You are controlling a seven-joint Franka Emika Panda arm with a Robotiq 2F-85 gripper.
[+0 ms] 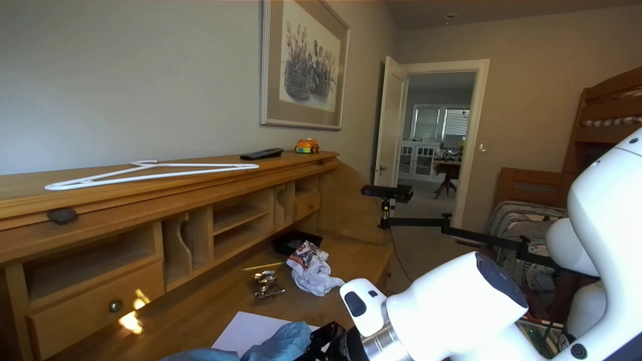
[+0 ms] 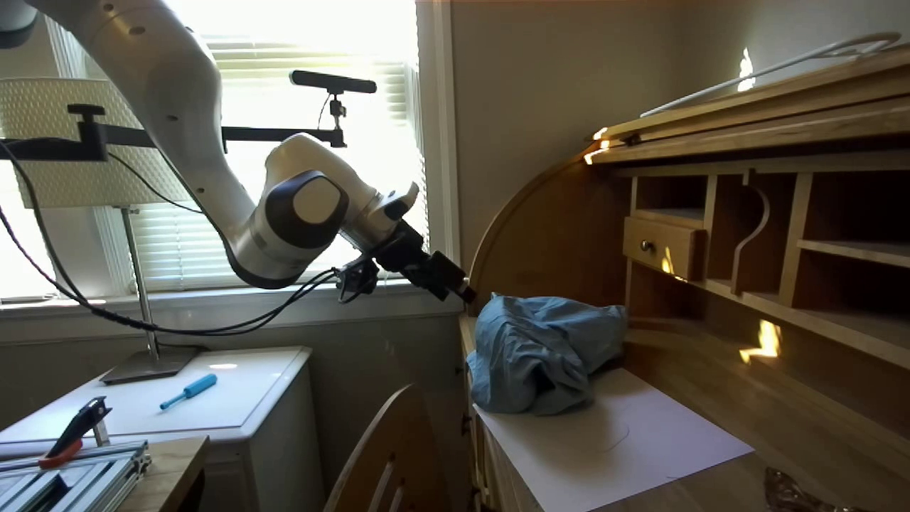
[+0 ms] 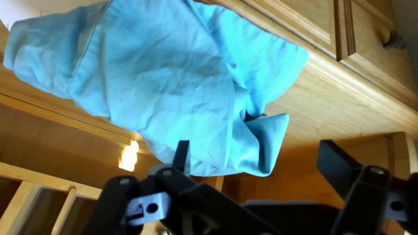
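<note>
A crumpled blue cloth (image 2: 546, 350) lies heaped on the desk, over part of a white sheet of paper (image 2: 631, 444). From the wrist, the blue cloth (image 3: 168, 78) fills the upper middle of the view, with its folded end reaching toward the fingers. My gripper is open, its fingers wide apart, and nothing appears gripped. In exterior view 2 the gripper (image 2: 456, 286) hangs at the upper left of the cloth, near the desk's side panel. Exterior view 1 cuts off most of the cloth (image 1: 280, 343) and the fingertips at the bottom edge.
A white hanger (image 1: 150, 173), black remote (image 1: 262, 154) and orange toy truck (image 1: 307, 145) sit on the desk's top shelf. Farther along the desk are a white crumpled cloth (image 1: 314, 278), shiny metallic item (image 1: 266, 284) and black tray (image 1: 295, 241). Cubbyholes line the back.
</note>
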